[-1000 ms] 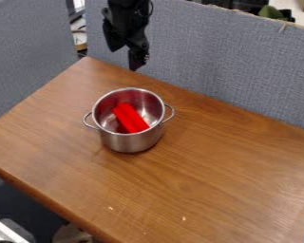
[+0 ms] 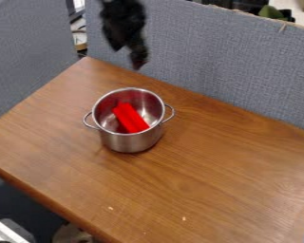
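Observation:
A steel pot (image 2: 152, 136) with two side handles stands on the wooden table, left of centre. A red block (image 2: 130, 118) lies inside it, tilted along the pot's floor. The dark gripper (image 2: 132, 55) hangs blurred at the top, above and behind the pot and apart from it, against the grey panel. The blur hides the exact state of its fingers; nothing distinct shows held in it.
The wooden table (image 2: 224, 180) is bare to the right and front of the pot. Grey padded panels (image 2: 237, 62) close off the back and left. The table's front edge runs along the lower left.
The gripper has shifted slightly within the upper area and is more blurred now. The pot and red block look unmoved.

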